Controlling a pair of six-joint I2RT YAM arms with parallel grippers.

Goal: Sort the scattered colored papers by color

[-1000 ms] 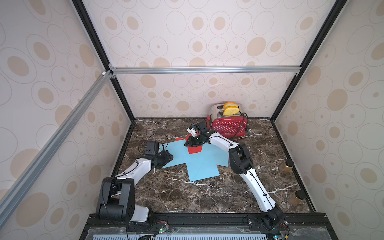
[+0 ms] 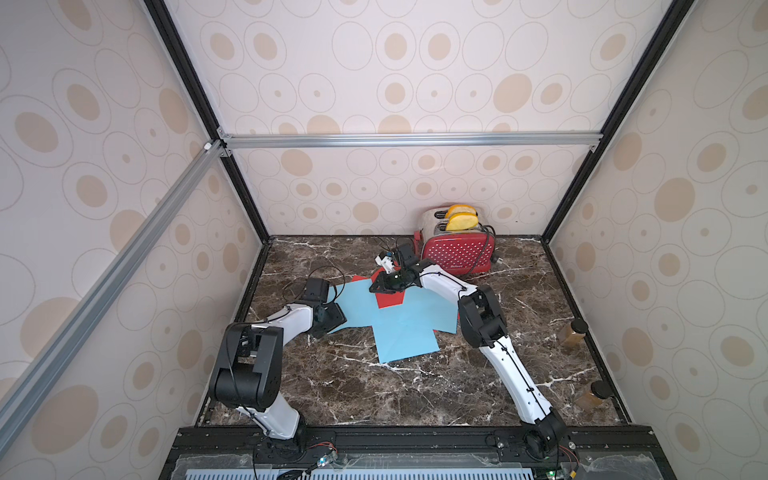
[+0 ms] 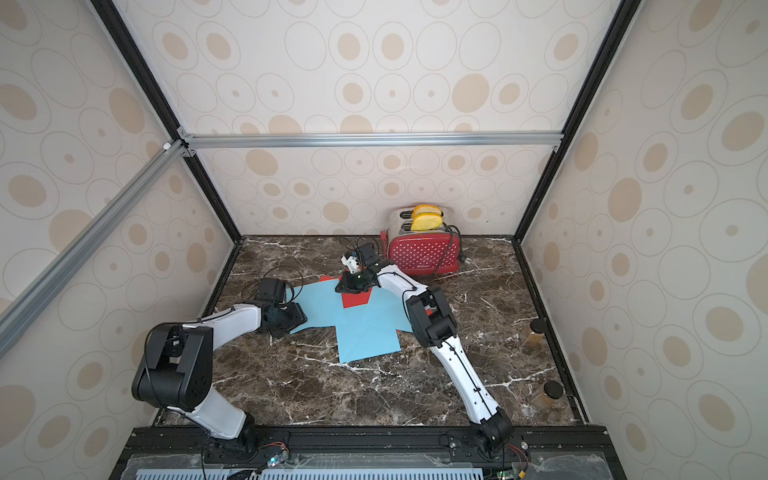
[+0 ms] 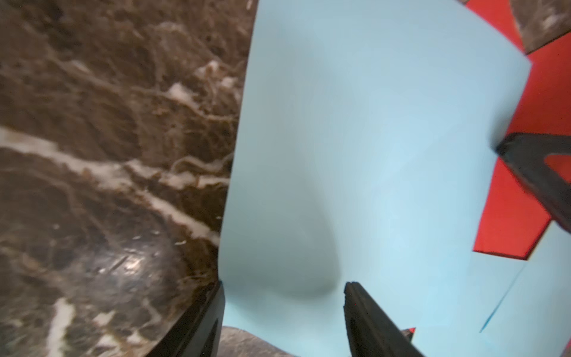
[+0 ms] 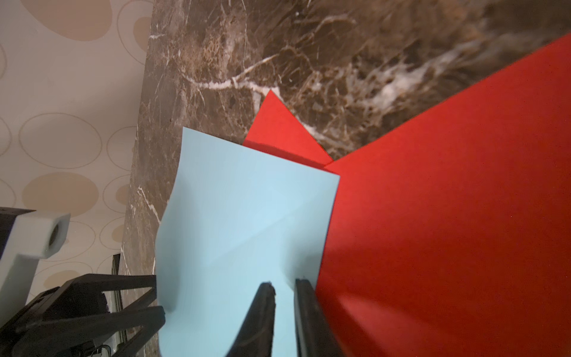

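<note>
Overlapping light blue sheets (image 2: 405,340) cover the middle of the marble table, with red sheets (image 2: 389,299) among and behind them. My left gripper hangs low over the left blue sheet (image 4: 362,136), its fingers apart near that sheet's edge, nothing visibly held. My right gripper is over the border of a blue sheet and a large red sheet (image 5: 440,238); its fingertips are close together, and whether paper is between them is hidden.
A red toaster (image 2: 454,254) with yellow slices stands at the back right. Two black-lidded jars (image 3: 536,336) stand along the right edge. The front and right of the table are mostly bare.
My left arm has moved forward and to the right over the blue paper. My right arm shows no visible movement.
</note>
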